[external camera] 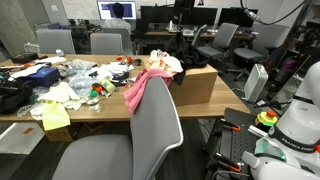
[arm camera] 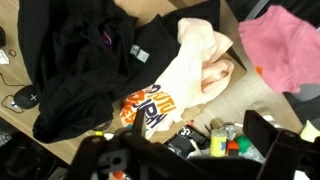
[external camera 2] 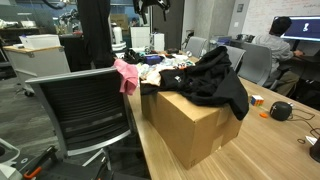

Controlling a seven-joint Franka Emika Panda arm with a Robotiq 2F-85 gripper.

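Note:
In the wrist view my gripper stands open, its dark fingers far apart at the lower edge. High above the clothes it hangs, at the top of exterior view 2 (external camera 2: 141,14), with no cloth between its fingers. Below lies a pale shirt with orange and dark lettering (arm camera: 188,88). Black garments (arm camera: 95,55) spread beside it; in exterior view 2 the black cloth (external camera 2: 215,78) drapes over a cardboard box (external camera 2: 190,128). A pink cloth (arm camera: 282,48) hangs over the chair back, also visible in exterior view 1 (external camera: 148,88).
An office chair (external camera: 150,125) stands against the table, its back rising above the tabletop. Clutter, bags and bottles (external camera: 75,88) cover the table's far part. Bare tabletop (external camera 2: 255,150) shows right of the box, with a black headset-like item (external camera 2: 283,111) farther over.

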